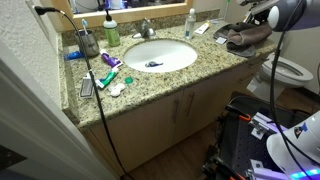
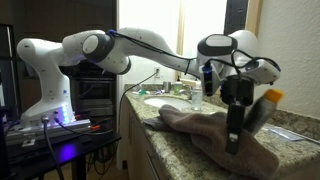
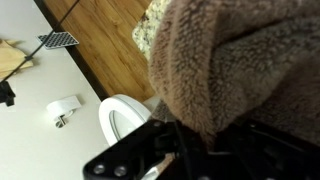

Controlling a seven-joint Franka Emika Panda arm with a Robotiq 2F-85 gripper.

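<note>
A grey-brown towel (image 1: 243, 38) lies bunched on the far right end of the granite counter. In exterior view 2 the towel (image 2: 203, 128) spreads along the counter's front edge, with folds under the gripper (image 2: 244, 128). My gripper is shut on the towel, whose cloth (image 3: 225, 70) fills much of the wrist view and runs down to the fingers. The cloth hides most of the fingertips.
The sink (image 1: 160, 55) is set in the counter (image 1: 128, 98), with a soap bottle (image 1: 190, 24) beside it. Brushes and small items lie at the left. A toilet (image 1: 285, 73) stands beyond the counter's right end; wooden floor (image 3: 105, 35) shows below.
</note>
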